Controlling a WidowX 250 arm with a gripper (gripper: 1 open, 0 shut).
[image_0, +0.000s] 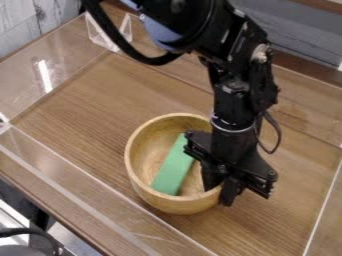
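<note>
The black robot arm reaches down from the top to my gripper (221, 180), which is at the right side of a wooden bowl (147, 150). The gripper's fingers reach over the bowl's right rim; whatever is between them is hidden by the dark gripper body. A green oblong object (174, 165) lies inside the bowl, in its left-middle part, apart from the visible fingers.
The wooden tabletop (80, 110) is clear to the left and at the lower right. Clear plastic edging runs along the left side, with dark cables beyond it at the lower left.
</note>
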